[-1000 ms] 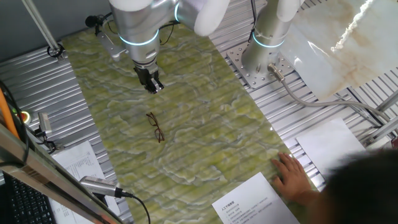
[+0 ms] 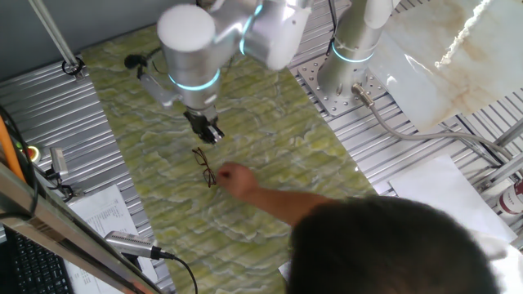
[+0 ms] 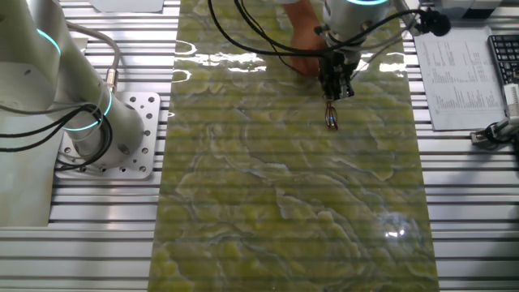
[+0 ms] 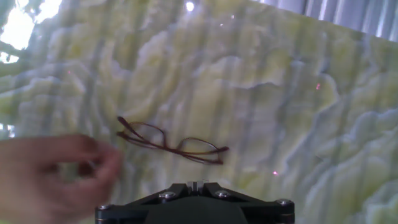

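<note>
A pair of folded brown-red glasses (image 4: 177,149) lies on the green marbled sheet, in front of my gripper in the wrist view. The fingertips stand together, shut, with nothing visible between them. From exterior view 1, the gripper (image 2: 216,135) hangs just beyond one end of the glasses (image 2: 204,167), apart from them. Exterior view 2 has the glasses (image 3: 332,116) right by the tip of the gripper (image 3: 339,91). A person's hand (image 2: 237,180) is close beside the glasses, and it shows blurred as a hand (image 4: 68,174) at the wrist view's left.
The marbled sheet (image 3: 268,211) is otherwise broad and clear. The person's head (image 2: 384,245) and forearm cover its near right part in exterior view 1. A microphone-like silver device (image 2: 135,244) with a cable stands at the left edge, near papers and a keyboard (image 2: 33,265).
My gripper has moved toward the glasses and slightly right in exterior view 1. The person's hand has come from the sheet's right edge to beside the glasses, which lie where they were.
</note>
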